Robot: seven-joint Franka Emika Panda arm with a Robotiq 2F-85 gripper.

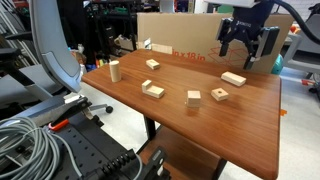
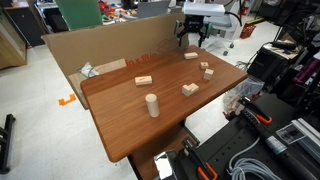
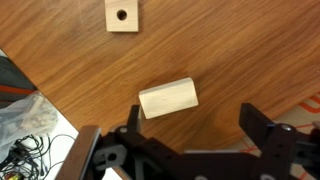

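Note:
My gripper point(image 1: 237, 54) hangs open above the far right part of the wooden table, nothing between its fingers. Below it lies a pale oblong block point(image 1: 233, 78), flat on the tabletop. Seen from the wrist, this block point(image 3: 168, 98) shows between the two dark fingers, nearer the left one, with its long side tilted slightly. A small square piece with a hole point(image 3: 122, 15) appears at the top left of that view. In exterior view 2 the gripper point(image 2: 189, 40) is over the far end of the table, above the block point(image 2: 191, 55).
Also on the table are a cube point(image 1: 193, 97), a notched block point(image 1: 153, 91), another oblong block point(image 1: 152, 64) and an upright cylinder point(image 1: 115, 71). A cardboard panel point(image 2: 120, 48) stands along one edge. Bare wood lies at the front right.

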